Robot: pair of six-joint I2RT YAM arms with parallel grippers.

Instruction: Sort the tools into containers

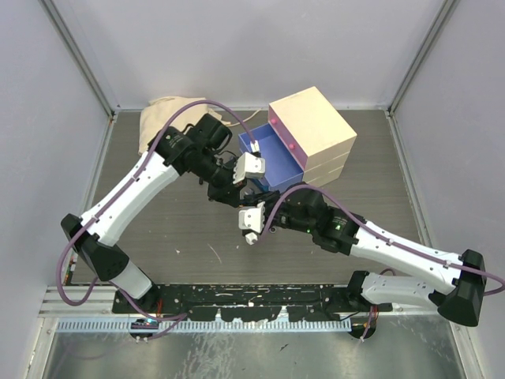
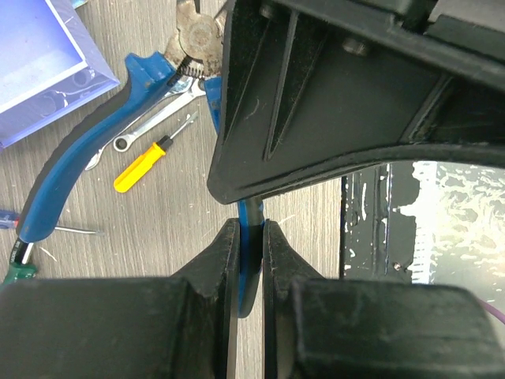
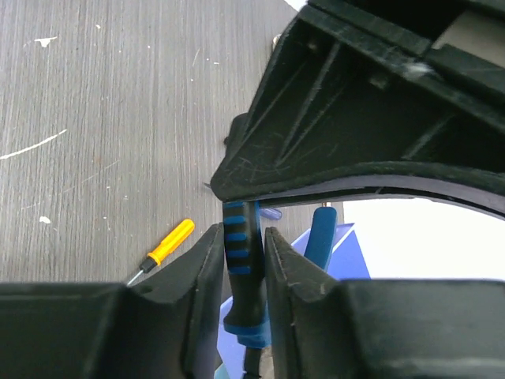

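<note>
Both grippers meet over the table centre. In the left wrist view, blue-handled pliers (image 2: 138,83) hang with my left gripper shut on one handle; the right gripper's black body covers part of them. In the right wrist view, my right gripper is shut on a blue-and-black handle, probably of the same pliers. Below lie a yellow screwdriver (image 2: 140,164), wrenches (image 2: 125,140) and a blue-handled screwdriver (image 2: 8,219). The drawer box's open blue drawer is behind the grippers.
A wooden drawer box (image 1: 312,126) stands at back right, and a beige cloth (image 1: 166,110) lies at back left. The front left and right of the table are largely clear.
</note>
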